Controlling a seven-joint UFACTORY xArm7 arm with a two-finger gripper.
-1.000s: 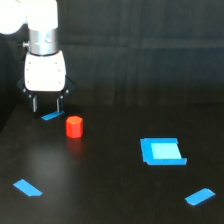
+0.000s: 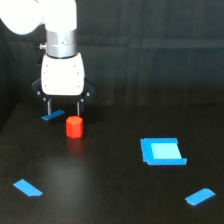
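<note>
A small red block [image 2: 74, 127] stands upright on the dark table, left of the middle. Above and behind it in the picture hangs my white gripper [image 2: 64, 107], its two dark fingers spread wide with nothing held. The block shows just below the right-hand finger, apart from it as far as I can tell. To the right, a light blue square [image 2: 165, 151] framed in blue tape is bare.
Strips of blue tape lie on the table: a near left strip [image 2: 27, 188], a near right strip [image 2: 200, 197] and a far left strip [image 2: 53, 115] by the gripper. Between block and square the table is clear.
My gripper has shifted to the right and slightly lower in the picture, closer to the red block, and stays open. The block and the tape have not moved.
</note>
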